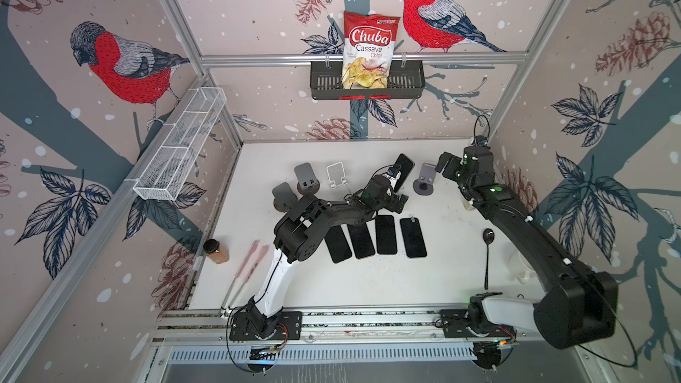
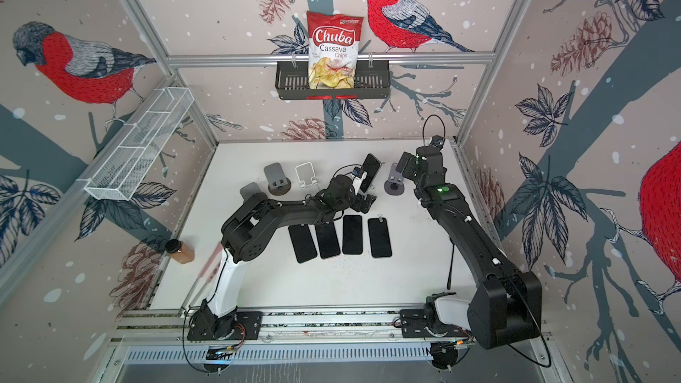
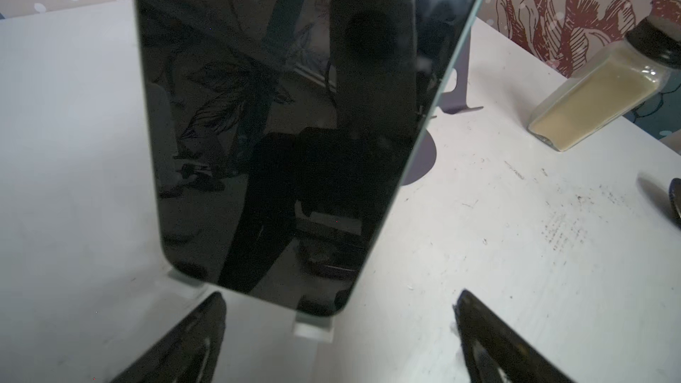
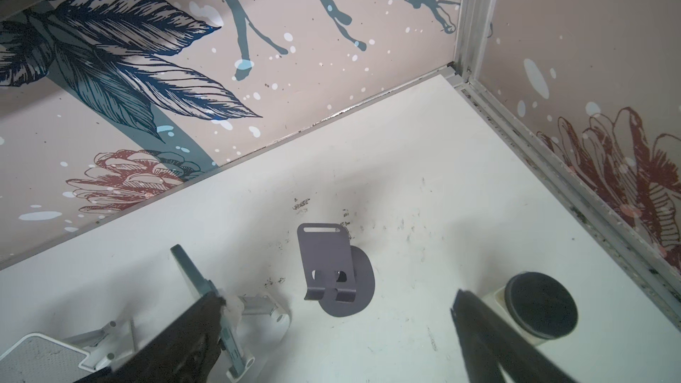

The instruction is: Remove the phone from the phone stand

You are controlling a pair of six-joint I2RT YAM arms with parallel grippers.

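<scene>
A black phone [image 3: 283,127] stands tilted in front of my left gripper. Its bottom edge is at the two pale lips of a white phone stand [image 3: 313,328], most of which the phone hides. The right wrist view catches that phone [image 4: 188,267] almost edge-on, with part of its stand [image 4: 267,306] behind. From above, the phone [image 1: 403,170] lies beyond the left gripper [image 1: 397,189]. The left fingers are spread, with only table between the tips. My right gripper hangs open and empty, above and right of a grey empty stand [image 4: 327,262].
Several phones [image 1: 386,234] lie flat in front of the left arm. Other empty stands [image 1: 306,178] stand to the left. A jar [image 3: 599,92] and a spoon [image 1: 488,237] are at the right. The table's front middle is bare.
</scene>
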